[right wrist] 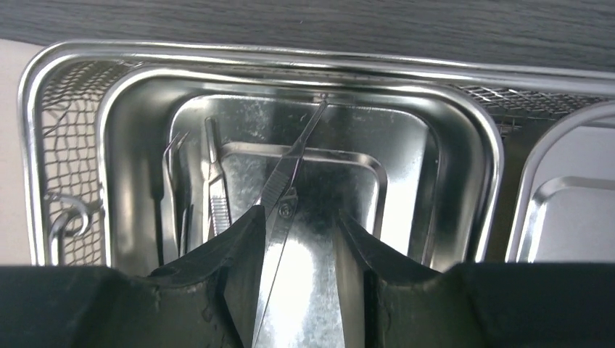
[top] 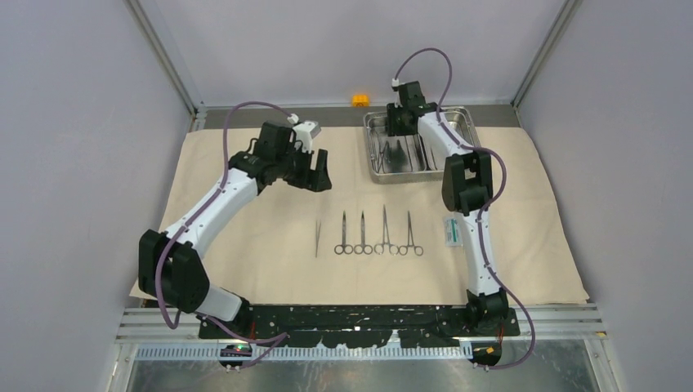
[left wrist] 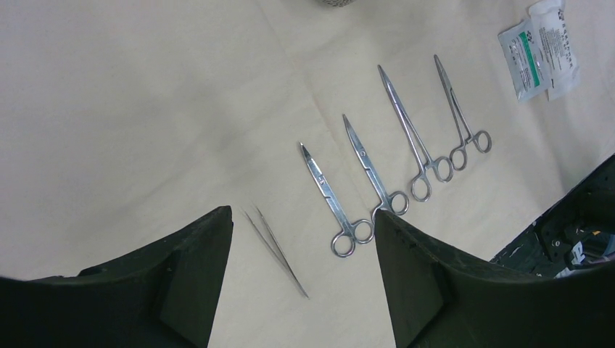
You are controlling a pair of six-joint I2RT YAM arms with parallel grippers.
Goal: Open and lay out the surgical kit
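Note:
The metal tray point(top: 372, 175) stands at the back of the cloth. Inside it, in the right wrist view, lie a scalpel handle point(right wrist: 217, 199), curved tweezers point(right wrist: 168, 210) and a slim ridged-grip instrument point(right wrist: 275, 185) crossing a bladed one point(right wrist: 272, 261). Over these hovers my right gripper, its fingers part open; nothing shows held. My left gripper is open and empty above the cloth. Below it are tweezers point(left wrist: 277, 254), two pairs of scissors point(left wrist: 330, 199), and two clamps point(left wrist: 410, 130).
Two flat packets, one with a green stripe point(left wrist: 528, 61) and one white point(left wrist: 557, 43), lie on the cloth's right side, partly under the right arm from above. A yellow block point(top: 360, 100) sits behind the tray. The cloth's left side is clear.

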